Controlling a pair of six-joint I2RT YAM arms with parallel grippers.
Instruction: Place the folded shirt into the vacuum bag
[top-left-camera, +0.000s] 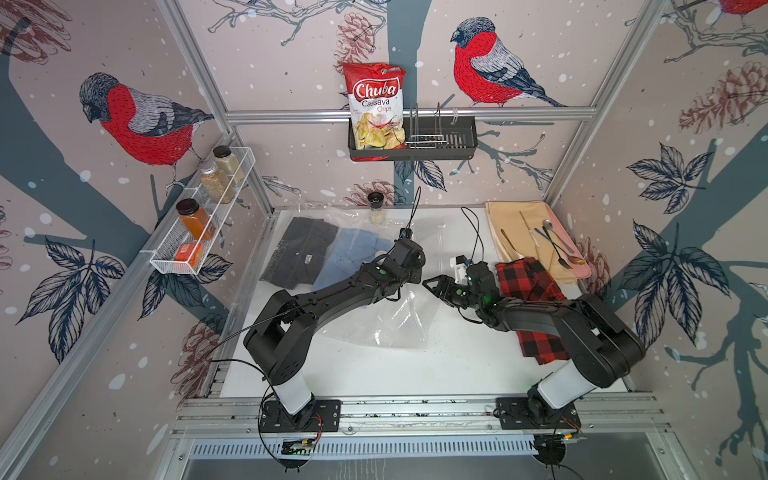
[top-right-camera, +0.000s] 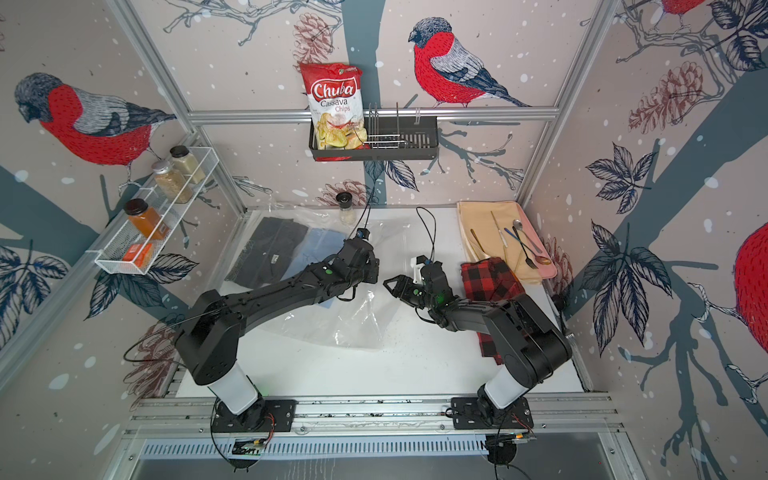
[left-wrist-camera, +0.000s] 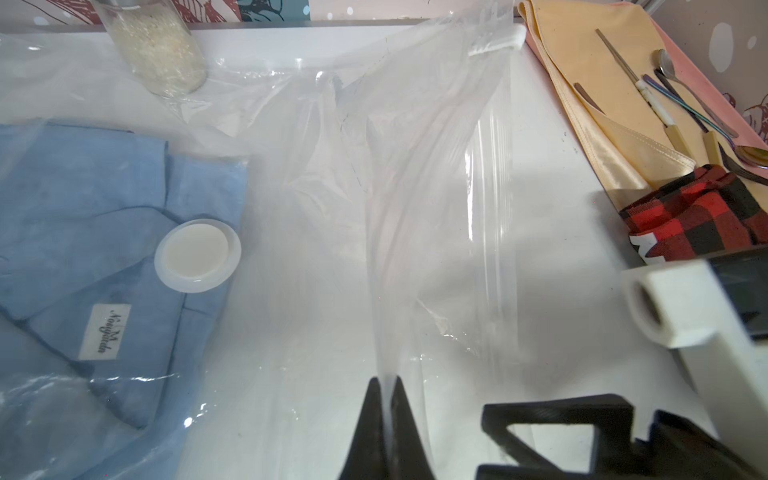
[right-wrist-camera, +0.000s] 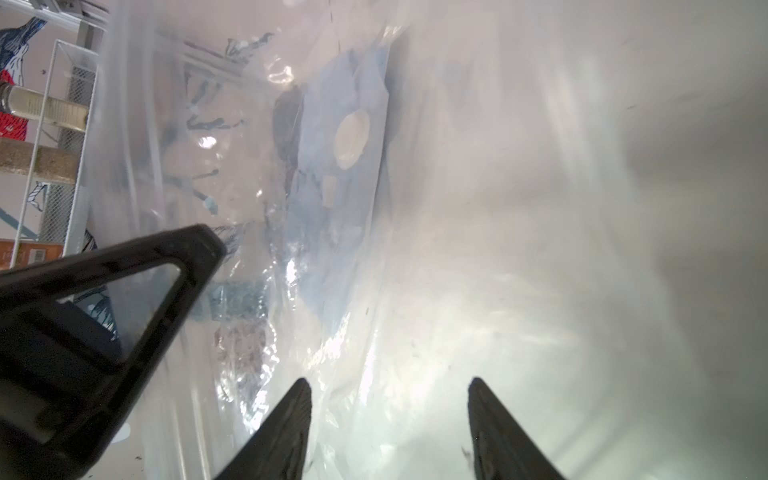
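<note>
A clear vacuum bag (top-left-camera: 376, 328) lies flat, its right end lifted into a fold. Inside are a folded dark grey garment (top-left-camera: 300, 252) and a folded blue shirt (left-wrist-camera: 120, 240) with a white label; the bag's round white valve (left-wrist-camera: 197, 254) sits over the blue one. My left gripper is shut, with a thin crease of bag film running between its fingertips. Facing it from the right, my right gripper stands open at the bag's right end, nothing gripped. A folded red-and-black plaid shirt (top-left-camera: 540, 324) lies at right, partly behind the right arm.
A glass jar (left-wrist-camera: 156, 48) stands at the bag's back edge. Tan cloth (top-left-camera: 508, 224) with several utensils lies at the back right. Bare white table (top-left-camera: 448, 372) is at the front. Wire shelf (top-left-camera: 204, 216) and chips shelf (top-left-camera: 456, 140) hang on the walls.
</note>
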